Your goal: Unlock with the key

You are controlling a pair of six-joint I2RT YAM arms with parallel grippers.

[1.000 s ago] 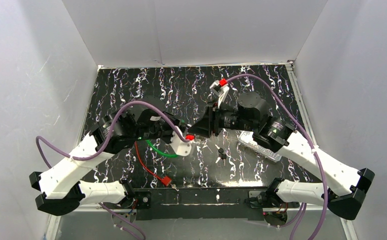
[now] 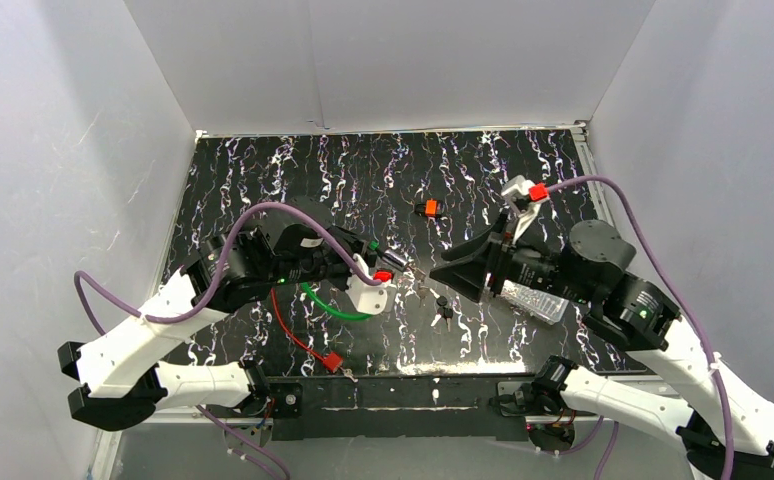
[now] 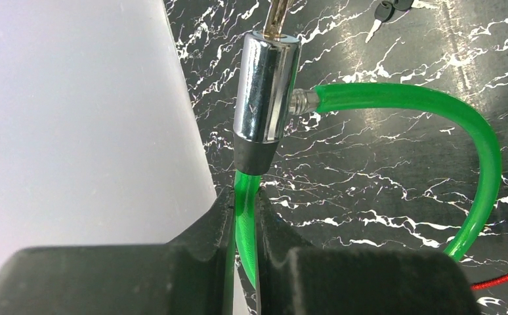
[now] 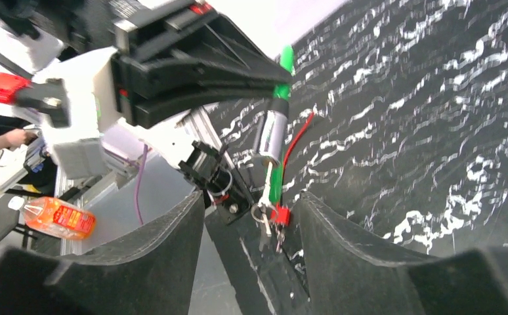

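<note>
A cable lock with a chrome cylinder (image 3: 264,88) and a green hose (image 3: 428,108) is held up in the air. My left gripper is shut on the green hose just below the cylinder's black collar. The hose's other end still joins the cylinder's side through a clear fitting. A key (image 4: 268,177) sticks out of the cylinder's end, with a ring and another key hanging from it. My right gripper (image 2: 439,277) is to the right of the lock, apart from it. In the right wrist view its fingers (image 4: 163,256) stand open with nothing gripped between them.
On the marbled table lie black-headed keys (image 2: 444,310), an orange-and-black item (image 2: 429,208), a red cable lock (image 2: 333,361) and a clear box (image 2: 535,302) partly under the right arm. Grey walls (image 2: 393,65) enclose the table. The table's back is mostly clear.
From close against the lock, my right gripper has moved away to the right and slightly toward the front, uncovering the lock's end. The left arm has barely moved.
</note>
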